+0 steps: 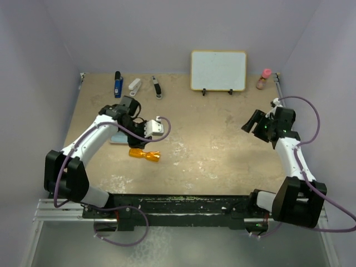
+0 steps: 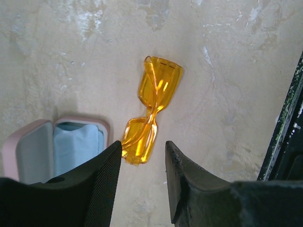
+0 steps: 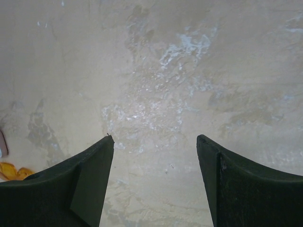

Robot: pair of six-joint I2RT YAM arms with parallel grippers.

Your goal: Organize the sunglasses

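Orange sunglasses (image 2: 160,85) with folded temples lie on the table; in the top view they (image 1: 144,154) are just in front of the left gripper. Left of them in the left wrist view is a case (image 2: 105,127), its lid raised and a light blue cloth (image 2: 75,149) inside. My left gripper hovers above with its fingers apart and nothing between them; the sunglasses lie beyond the tips. Over bare table at the right, my right gripper is open and empty. A bit of orange (image 3: 14,171) shows at the left edge of the right wrist view.
A whiteboard (image 1: 218,70) stands at the back, with a pink-capped bottle (image 1: 263,79) to its right. A blue stapler (image 1: 118,84), a white stapler (image 1: 134,87) and a dark-handled tool (image 1: 157,88) lie at the back left. Mid-table is clear.
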